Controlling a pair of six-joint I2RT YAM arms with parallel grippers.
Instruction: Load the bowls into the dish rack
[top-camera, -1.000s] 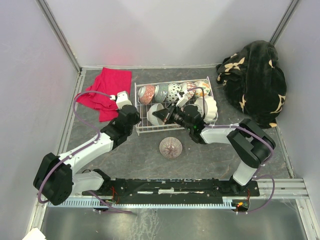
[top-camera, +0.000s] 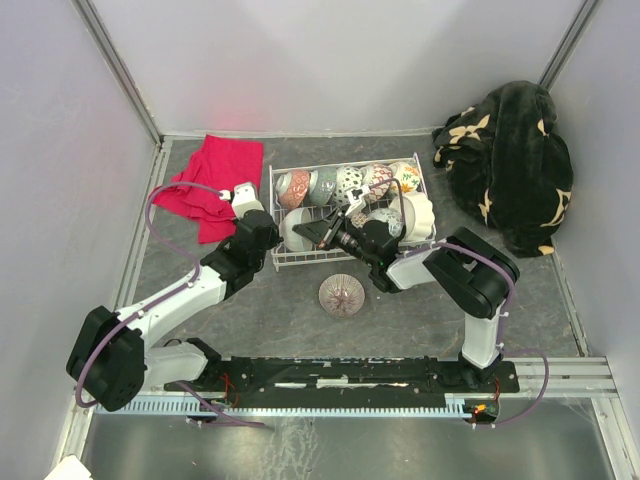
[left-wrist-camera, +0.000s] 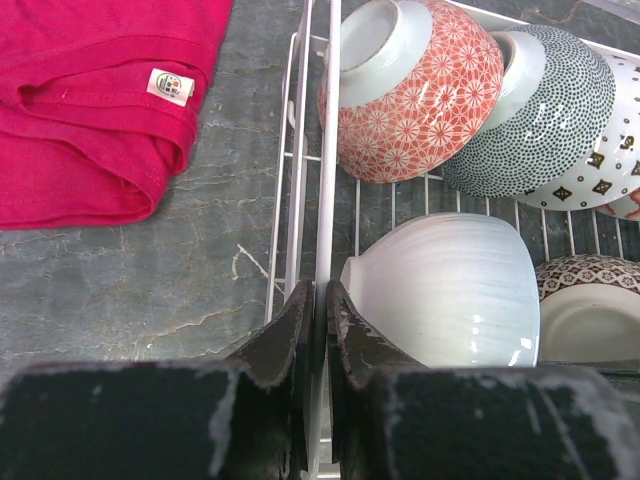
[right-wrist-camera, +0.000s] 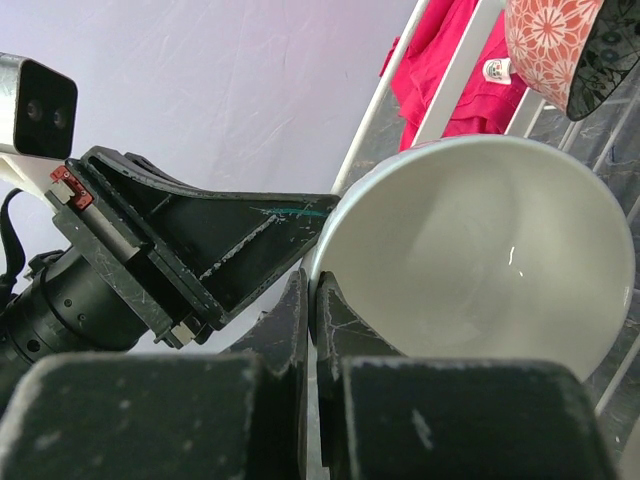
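Note:
The white dish rack (top-camera: 350, 255) holds a back row of patterned bowls, among them a red flowered bowl (left-wrist-camera: 420, 110) and a green dotted bowl (left-wrist-camera: 540, 110). My left gripper is shut on the rack's left end rail. A white bowl (left-wrist-camera: 440, 290) stands tilted in the front left of the rack, and my right gripper is shut at its rim; whether the rim is between the fingers is hard to tell. A brown patterned bowl (left-wrist-camera: 590, 310) sits beside it. A striped bowl (top-camera: 341, 295) lies on the worktop in front of the rack.
A red cloth (top-camera: 200, 180) lies left of the rack and a dark flowered blanket (top-camera: 500, 165) to the right. The grey worktop (top-camera: 240, 325) is clear around the striped bowl, between the two arms.
The right arm and its gripper have shifted left, with the white bowl moving toward the rack's left end. The left arm has stayed in place.

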